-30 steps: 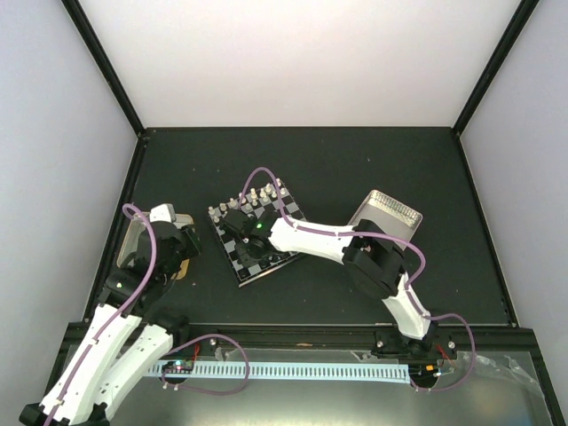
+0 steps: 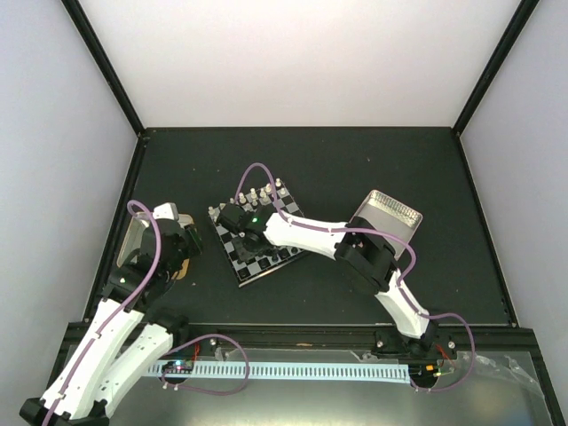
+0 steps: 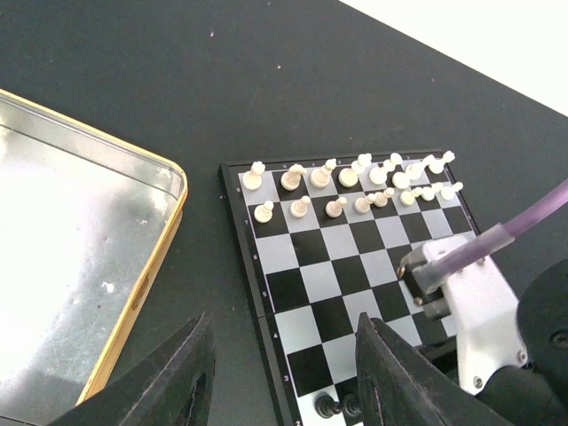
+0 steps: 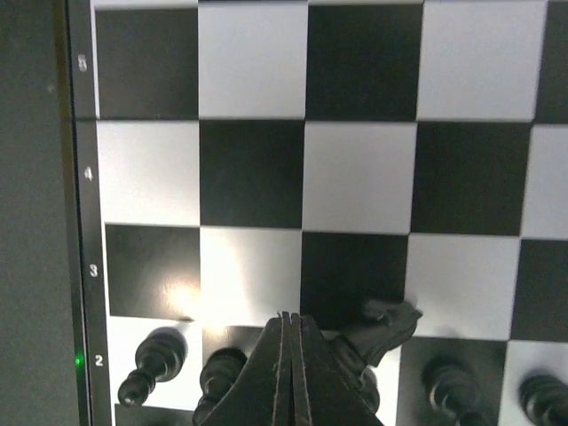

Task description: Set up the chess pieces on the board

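The chessboard (image 2: 288, 202) holds white pieces (image 3: 323, 177) in two rows along its far side. Dark pieces (image 4: 156, 364) stand on the near rows under my right gripper, which is shut with nothing visible between its fingers; one dark knight (image 4: 377, 328) is right beside the fingertips. My left gripper is part open and empty, held left of the board between it and the gold-rimmed tray (image 3: 133, 302).
A second metal tray (image 2: 386, 213) lies right of the board, behind the right arm. The dark table (image 2: 355, 160) is clear at the back.
My right arm has shifted slightly, its cable loop moving a little. The left arm has shifted very slightly.
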